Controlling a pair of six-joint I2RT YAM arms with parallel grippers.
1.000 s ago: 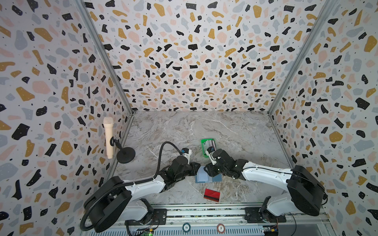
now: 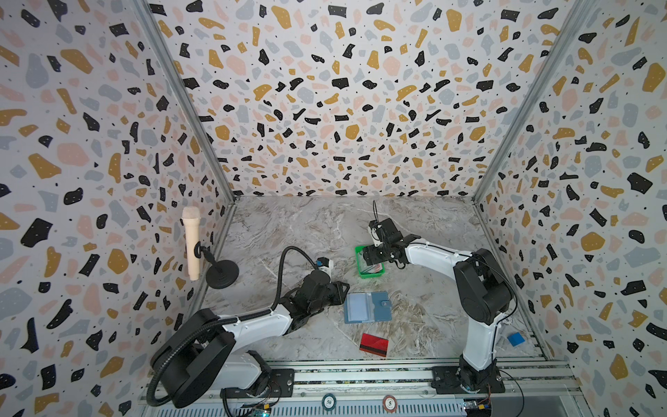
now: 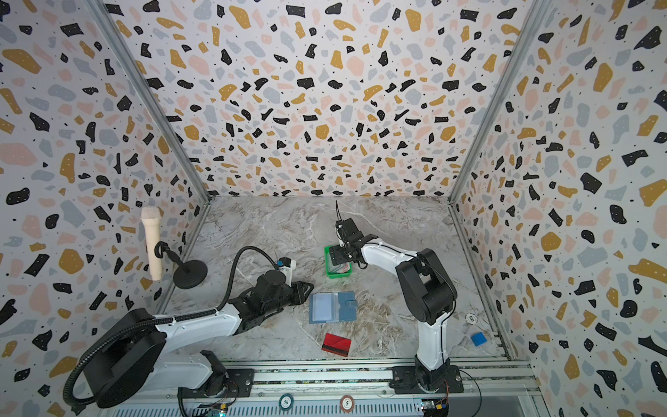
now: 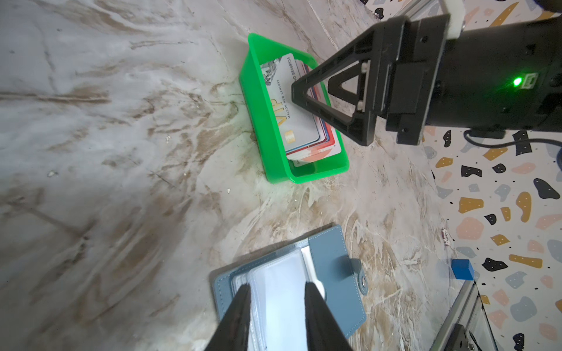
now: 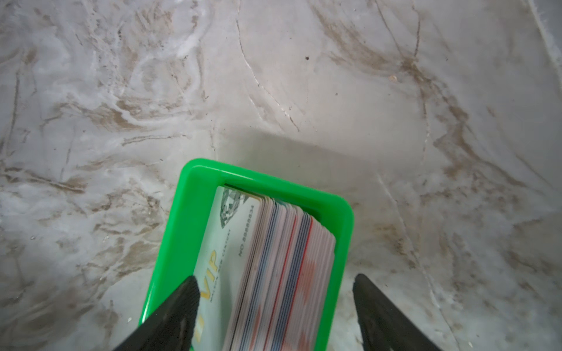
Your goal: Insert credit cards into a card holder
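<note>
A green tray (image 5: 193,193) holds a leaning stack of cards (image 5: 275,263), a white VIP card (image 5: 228,245) on its left side. My right gripper is over the tray, its fingers spread to either side of the stack, with nothing held that I can see. The blue-grey card holder (image 4: 339,263) lies unfolded in front of the tray, a clear pocket on its left half. Just off the holder's back left corner hovers my left gripper, part open, nothing between its fingers. A red card (image 2: 373,344) lies flat on the table near the front edge.
A black stand (image 2: 222,274) with a beige rod is at the left. A small blue block (image 2: 515,339) sits at the front right. The table behind the tray is bare marble.
My right gripper has moved from above the card holder back to over the green tray. The left gripper has shifted slightly left. Holder and red card look unmoved.
</note>
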